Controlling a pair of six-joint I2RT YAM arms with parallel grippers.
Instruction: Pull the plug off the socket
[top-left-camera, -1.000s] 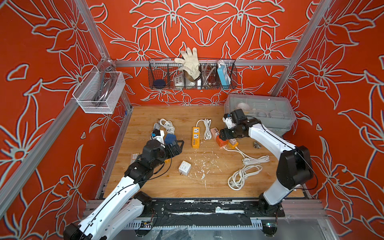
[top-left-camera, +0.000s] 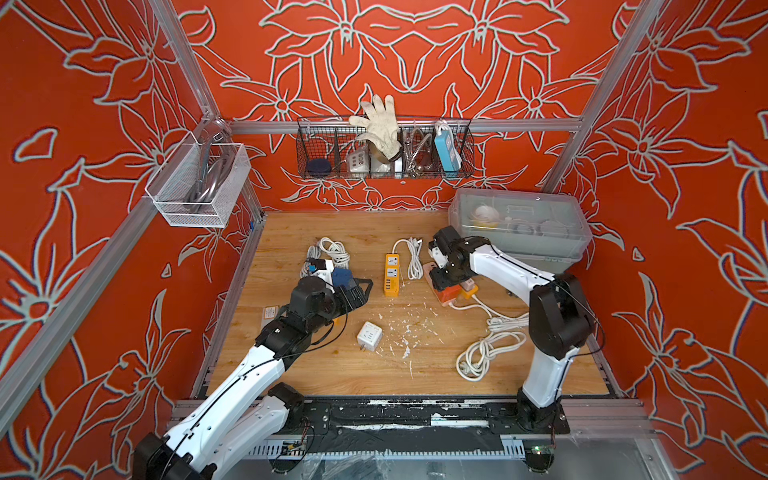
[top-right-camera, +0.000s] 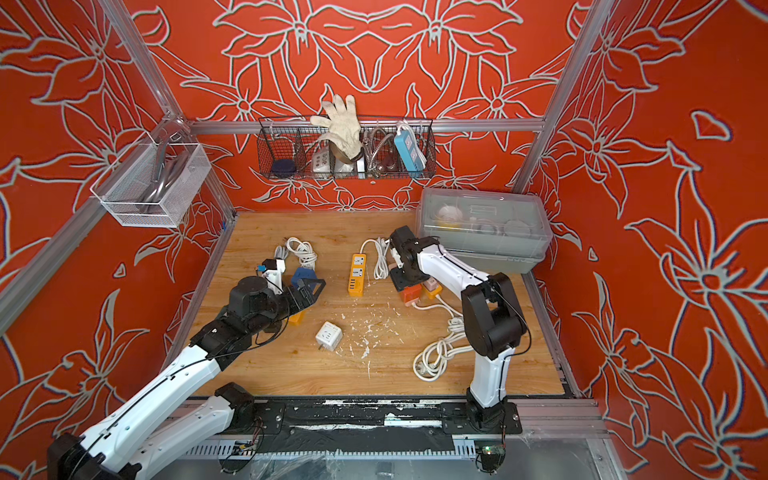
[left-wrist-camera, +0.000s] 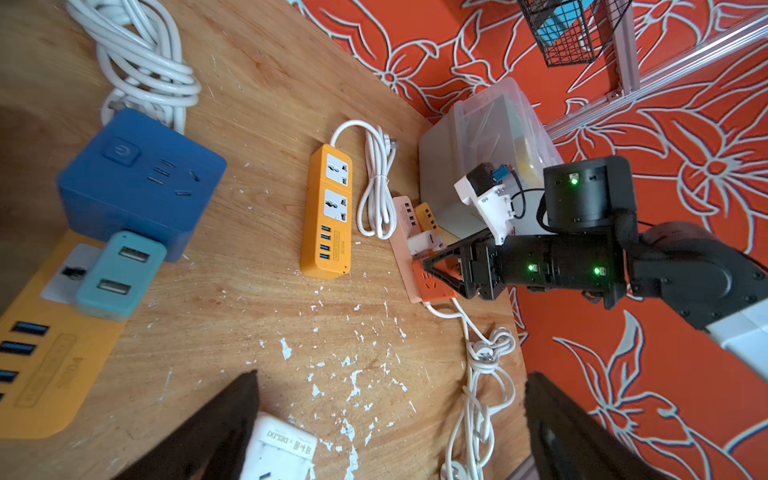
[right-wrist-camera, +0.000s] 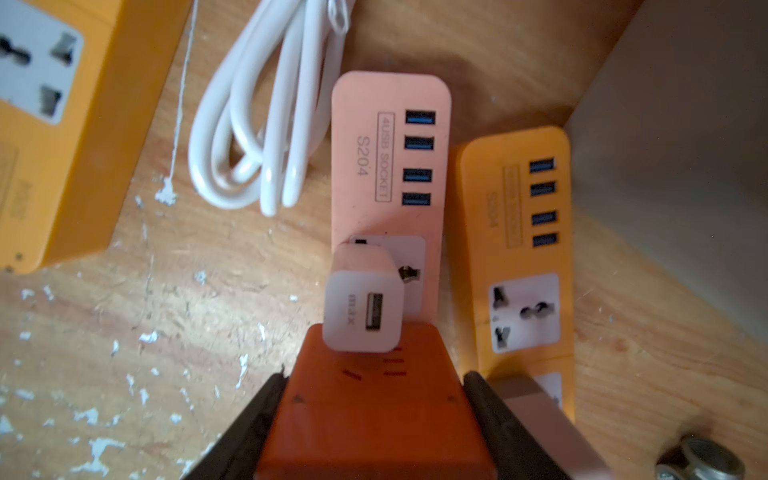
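Note:
An orange cube plug (right-wrist-camera: 376, 436) sits at the near end of the pink power strip (right-wrist-camera: 352, 128). My right gripper is shut on it, dark fingers (right-wrist-camera: 249, 428) pressed to both sides. Just ahead of the cube, a small white USB charger (right-wrist-camera: 348, 320) is seated in the same strip. Where the cube meets the strip is hidden in the right wrist view. Over the left side of the table my left gripper stands open and holds nothing. A white cube plug (left-wrist-camera: 278, 448) appears beside its left finger.
Close to the right of the pink strip lies a yellow strip (right-wrist-camera: 512, 264) bearing a pale plug (right-wrist-camera: 552, 428). A lidded bin (top-left-camera: 520, 228) stands behind. Another yellow strip (top-left-camera: 391, 276) lies mid-table, and white cables (top-left-camera: 480, 356) coil at front right.
My right gripper has moved left and down onto the orange cube and shut on it. The left arm has shifted only slightly.

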